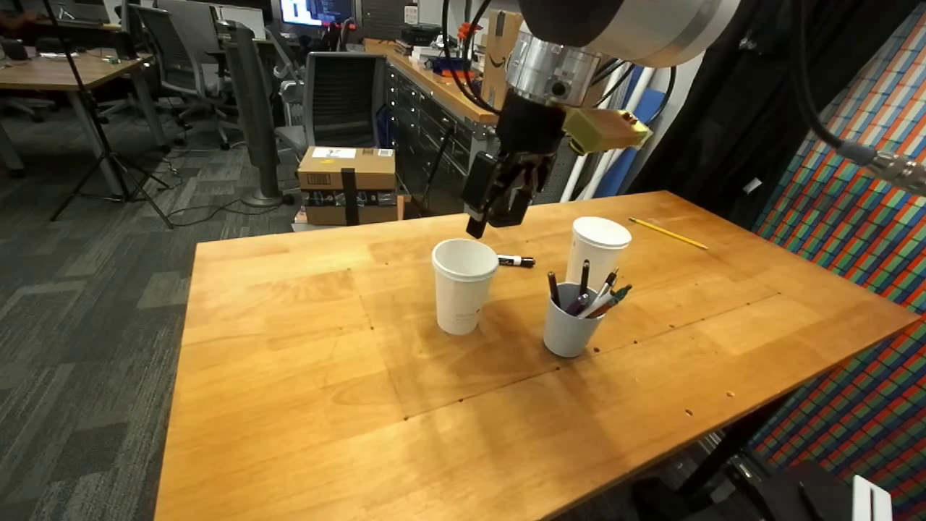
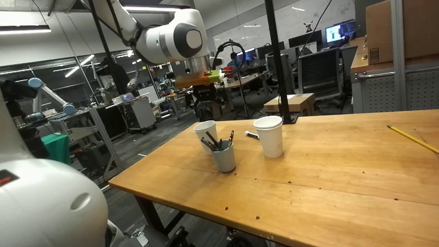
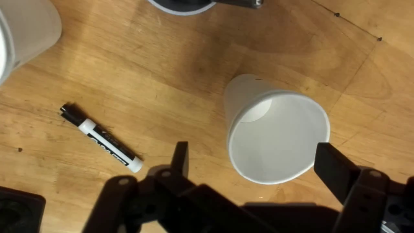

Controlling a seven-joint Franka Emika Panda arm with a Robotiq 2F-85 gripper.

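Observation:
My gripper is open above the table, with its two dark fingers spread apart and nothing held between them. In the wrist view, an empty white paper cup stands upright below, its rim appearing between the fingertips. That cup is also seen just below my gripper in exterior view 1. A second white cup stands farther to the right. Between the two cups, a black-and-white marker lies on the table. A small grey cup nearby holds several pens.
A yellow pencil lies at the far right of the wooden table. Bare wood stretches to the left and front of the cups in exterior view 1. A black post stands at the table's edge.

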